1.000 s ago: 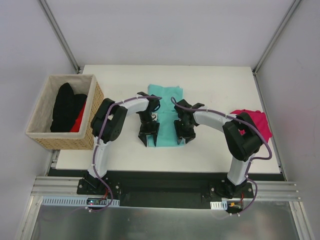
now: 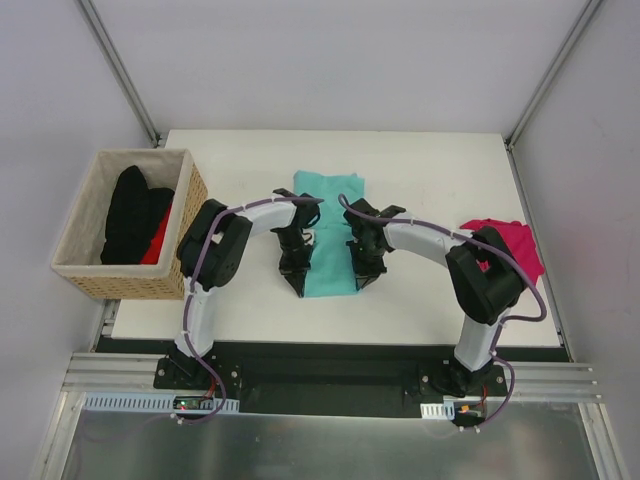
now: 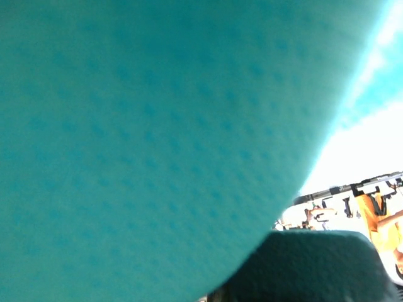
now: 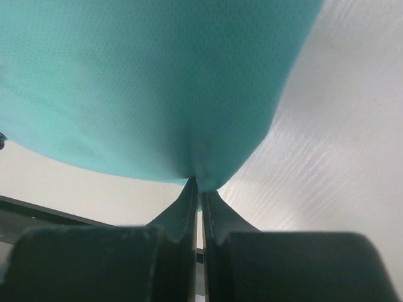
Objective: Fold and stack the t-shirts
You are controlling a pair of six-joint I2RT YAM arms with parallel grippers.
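A teal t-shirt (image 2: 332, 262) lies lengthwise at the middle of the white table, its upper part (image 2: 330, 184) showing beyond the arms. At its near left corner my left gripper (image 2: 300, 292) is shut on the hem. Teal cloth (image 3: 145, 138) fills most of the left wrist view and hides the fingertips; one dark finger (image 3: 315, 267) shows at lower right. My right gripper is shut on the near right corner of the shirt, a pinch of cloth (image 4: 204, 167) rising from its tips.
A wicker basket (image 2: 190, 205) with black (image 2: 128, 205) and red clothing stands at the left. Crumpled red-pink cloth (image 2: 518, 240) lies at the right edge. Bare table (image 2: 420, 155) shows at the back and along the front.
Both grippers were spread a second ago and have since shut at the hem corners.
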